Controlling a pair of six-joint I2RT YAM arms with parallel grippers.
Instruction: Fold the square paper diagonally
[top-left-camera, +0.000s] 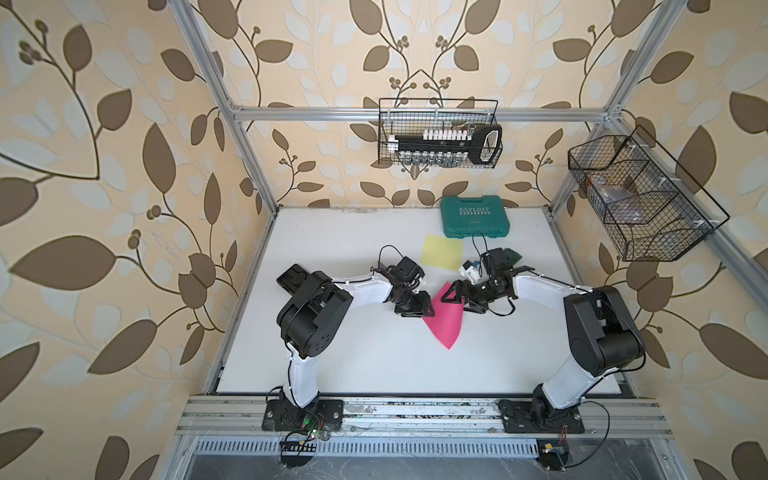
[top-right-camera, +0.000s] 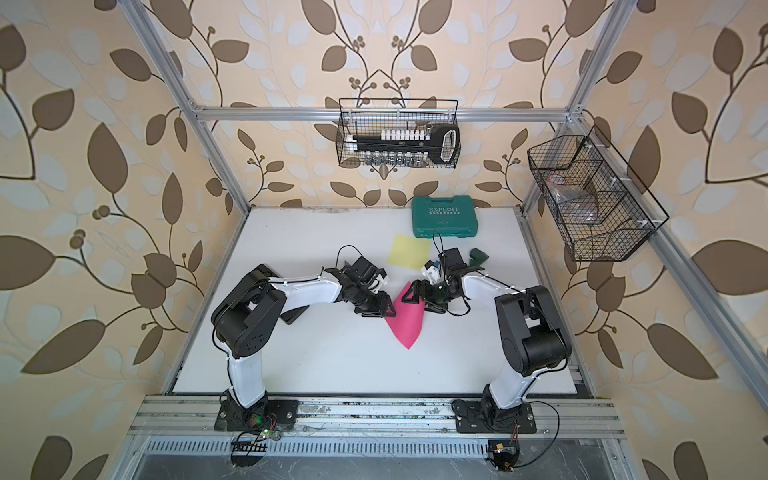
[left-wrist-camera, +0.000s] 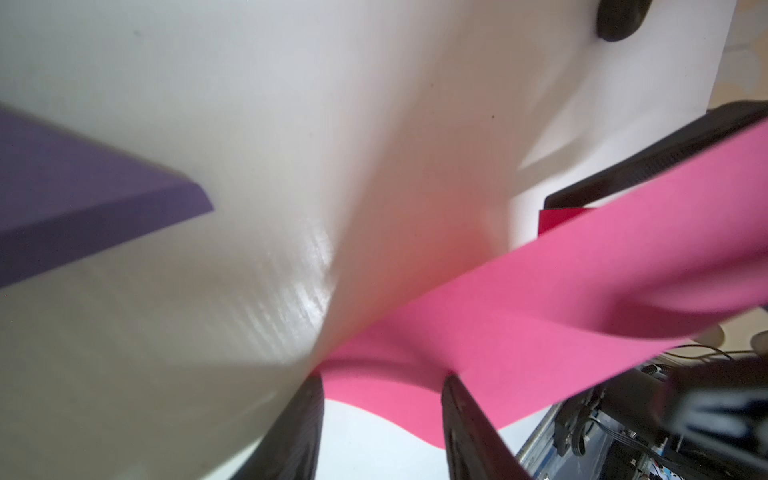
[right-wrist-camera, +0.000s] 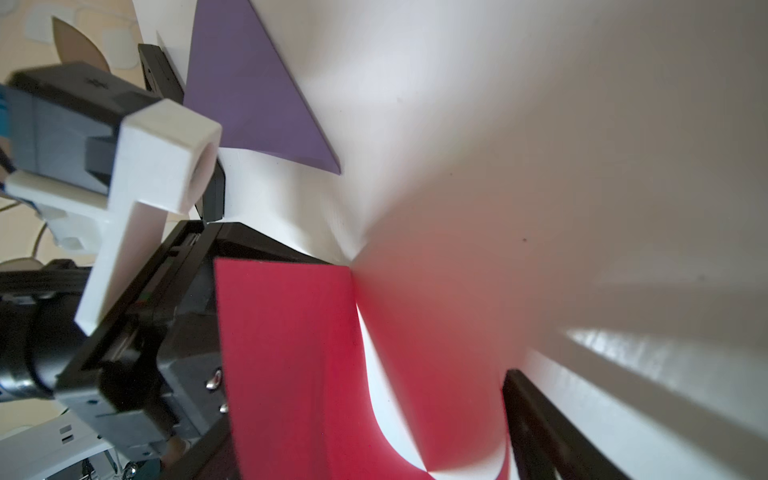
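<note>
The pink square paper (top-left-camera: 444, 328) is bent up between both grippers, its near part lifted and curved in both top views and the wrist views. My left gripper (top-left-camera: 424, 308) is at its left corner; in the left wrist view its fingertips (left-wrist-camera: 304, 404) are apart, over the pink paper. My right gripper (top-left-camera: 454, 294) is at its upper right part; in the right wrist view the pink paper (right-wrist-camera: 280, 344) rises between and beside its fingers, and whether they pinch it is unclear.
A yellow sheet (top-left-camera: 441, 249), a green case (top-left-camera: 474, 216) and a purple folded paper (right-wrist-camera: 248, 88) lie behind. A black object (top-left-camera: 291, 278) is at the left. The front of the table is clear.
</note>
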